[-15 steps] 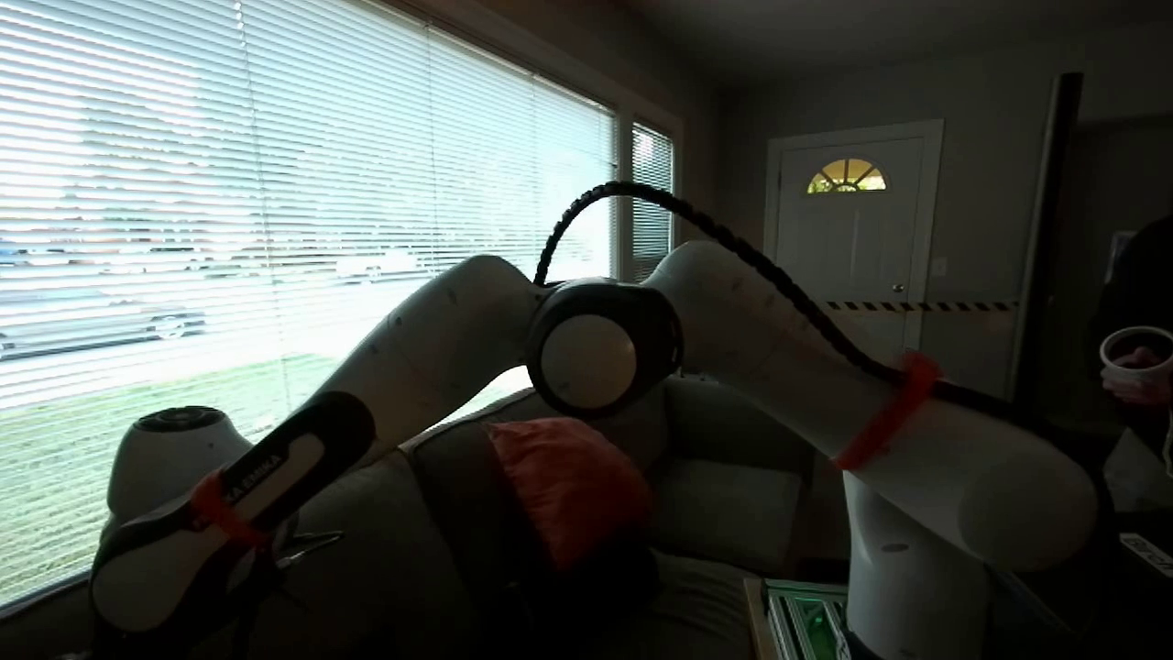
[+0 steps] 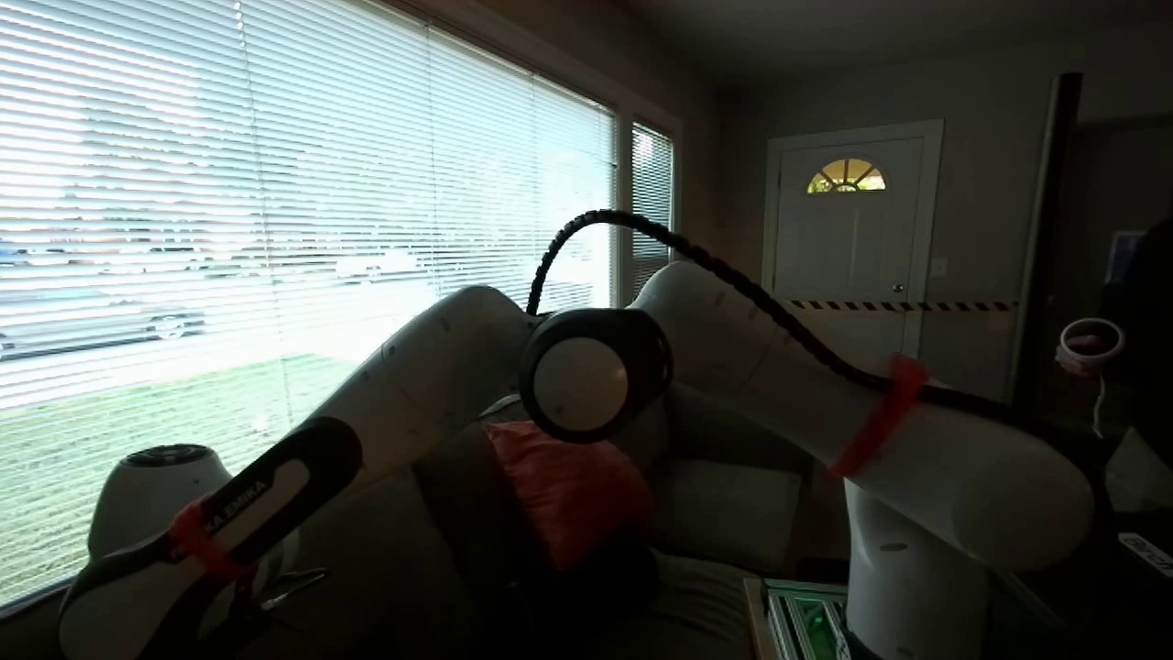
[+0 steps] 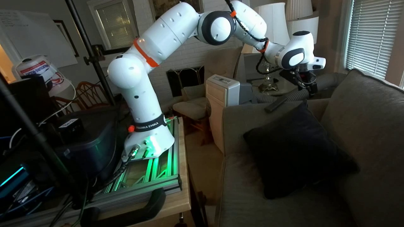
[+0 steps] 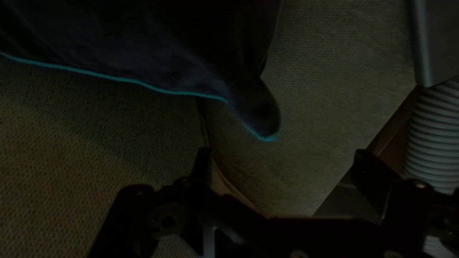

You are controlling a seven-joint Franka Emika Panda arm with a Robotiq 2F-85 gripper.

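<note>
My gripper stands open in the wrist view, its two dark fingers wide apart with only the couch showing between them. Ahead of the fingertips, the corner of a dark pillow (image 4: 185, 56) with teal piping lies over the seam of the couch; a gap separates it from the fingers. In exterior view 2 the dark pillow (image 3: 299, 151) leans on the couch seat, and my gripper (image 3: 312, 90) hangs above the couch's far end. The gripper is out of sight in exterior view 1. A remote-like dark object (image 3: 275, 104) rests on the couch arm.
The couch (image 3: 242, 130) has a high back (image 3: 373, 125) on the right. A grey ribbed hose (image 4: 436, 133) runs beyond the couch arm. Behind stand a lamp (image 3: 269, 81) and a white appliance (image 3: 223, 90). A red pillow (image 2: 572, 484) is also on the couch.
In exterior view 1 the arm has come down and its wrist end has shifted left, extending farther out. The person's hand with the white ring at right has moved left and up slightly.
</note>
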